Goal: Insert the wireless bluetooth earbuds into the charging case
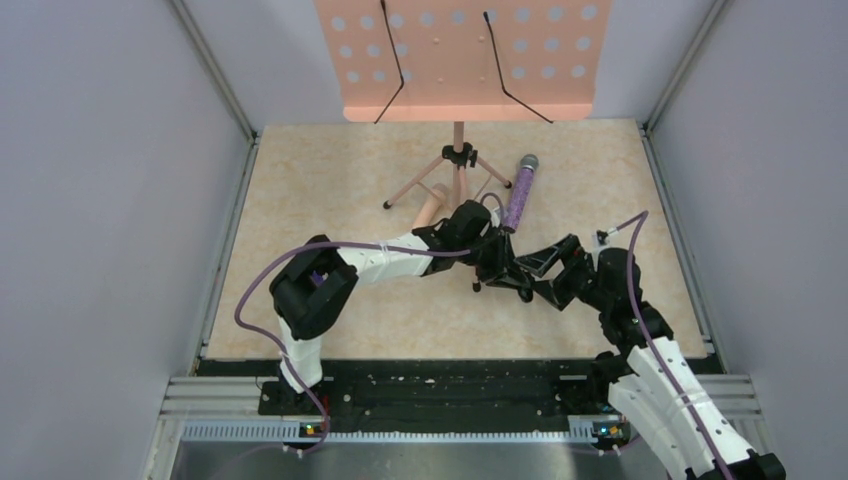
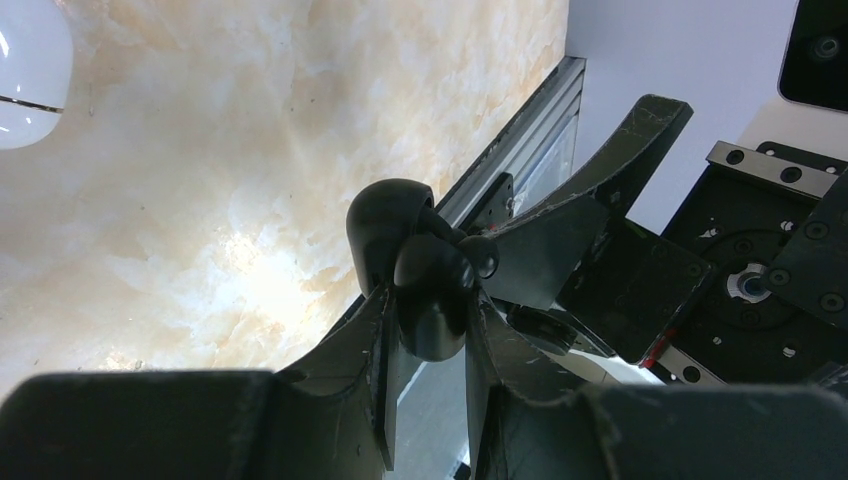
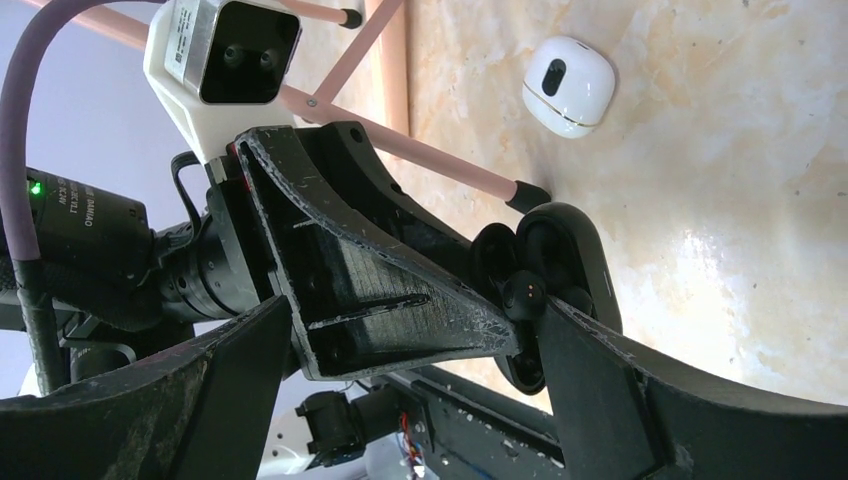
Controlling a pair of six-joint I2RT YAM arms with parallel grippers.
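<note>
The open black charging case is in front of my left gripper (image 1: 510, 275); in the left wrist view it shows as black rounded pieces (image 2: 430, 300) at that gripper's fingertips, and how firmly they grip is unclear. In the right wrist view a small black earbud shape (image 3: 523, 292) sits at the left fingertips against the case. My right gripper (image 1: 535, 275) stands open close to the case, its fingers framing it in its wrist view. A second case, white and closed (image 3: 568, 85), lies on the table.
A pink music stand (image 1: 460, 105) with tripod legs stands at the back. A purple microphone (image 1: 520, 195) lies beside it. The table is clear toward the front left and far right (image 1: 270, 200).
</note>
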